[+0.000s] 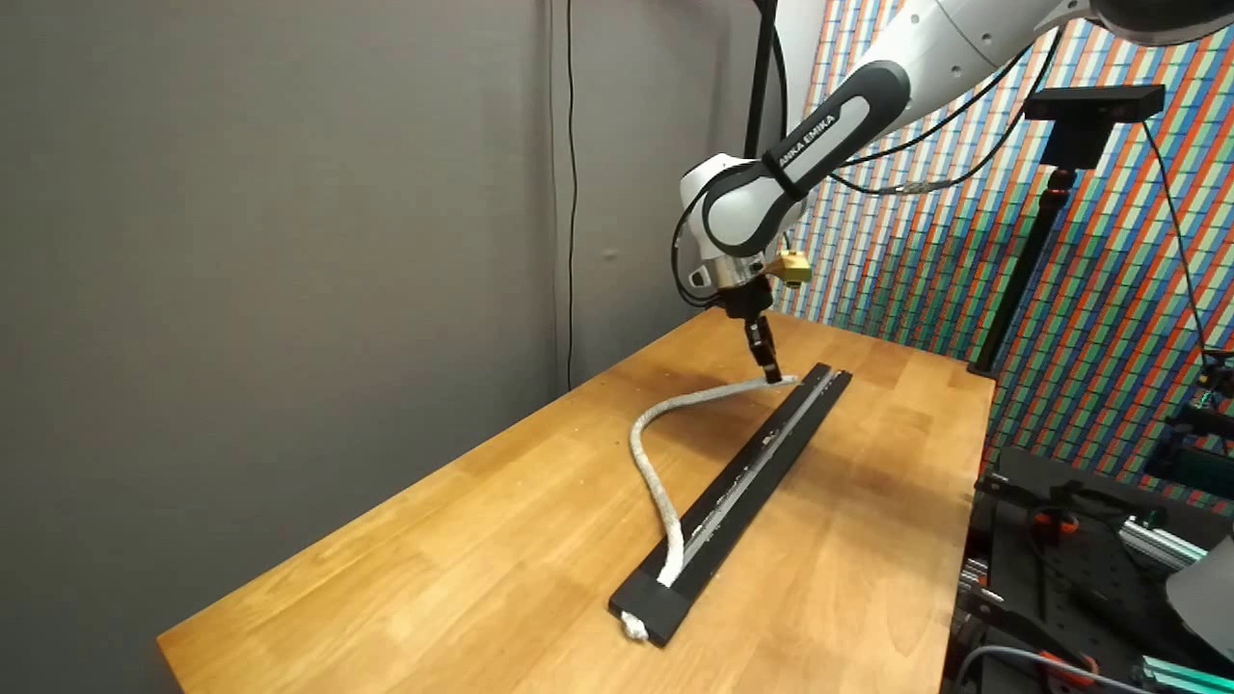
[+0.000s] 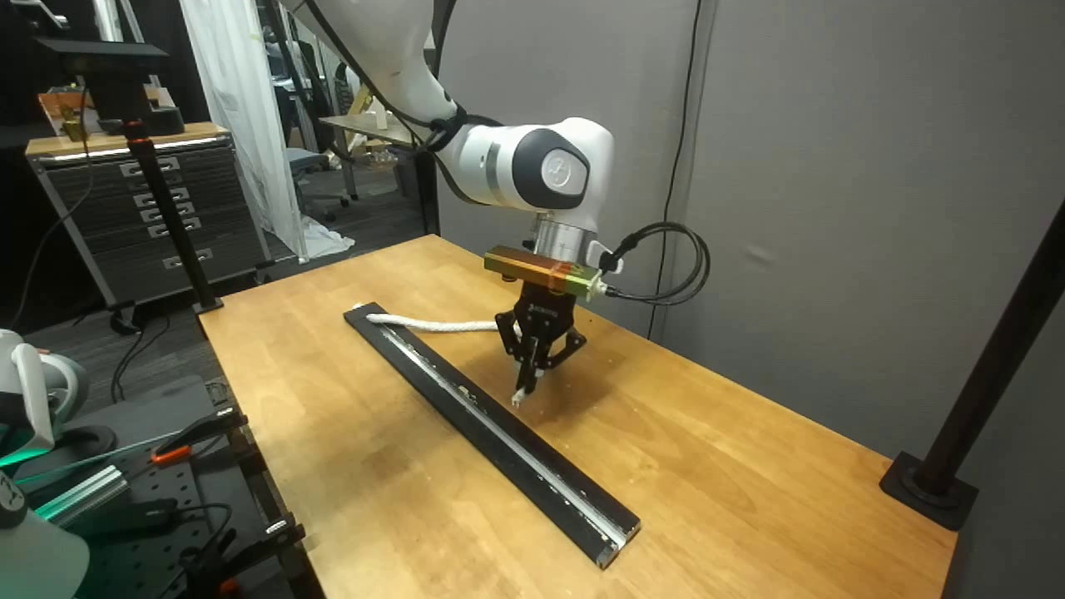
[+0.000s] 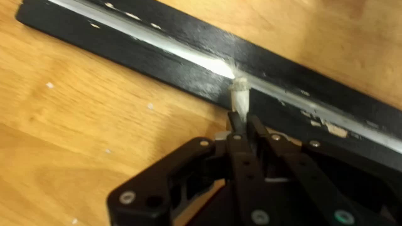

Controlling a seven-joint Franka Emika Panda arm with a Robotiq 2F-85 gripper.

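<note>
My gripper [image 1: 774, 377] is shut on a white rope [image 1: 648, 457], close to its loose end. Past the fingertips, the frayed rope end [image 3: 240, 88] sticks out and appears over the groove in the wrist view. From the gripper the rope bows out to the side and runs back to a black bar [image 1: 740, 492], where it passes under a cap [image 1: 650, 601] at one end. A bright metallic groove [image 2: 469, 401] runs along the bar and is empty of rope over most of its length. In exterior view 2 the gripper [image 2: 525, 384] hangs beside the bar, above the table.
Bare wooden table [image 2: 719, 439] surrounds the bar on both sides. A grey wall [image 1: 289, 231] borders the table, and a black post with a base [image 2: 928, 489] stands at one corner. Small pale flecks lie on the wood.
</note>
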